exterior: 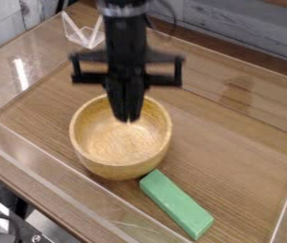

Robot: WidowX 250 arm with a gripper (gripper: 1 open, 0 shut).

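My gripper (pixel 124 90) hangs over the back part of a yellow bowl (pixel 97 145), blurred dark as it reaches down from the top of the view; whether its fingers are open or shut is unclear. A green block (pixel 177 203) lies on the wooden surface in front and to the right of the bowl.
The wooden table (pixel 235 152) is otherwise bare to the right of the bowl and at the left. A clear plastic object (pixel 86 28) stands at the back left. Raised edges run along the back and right.
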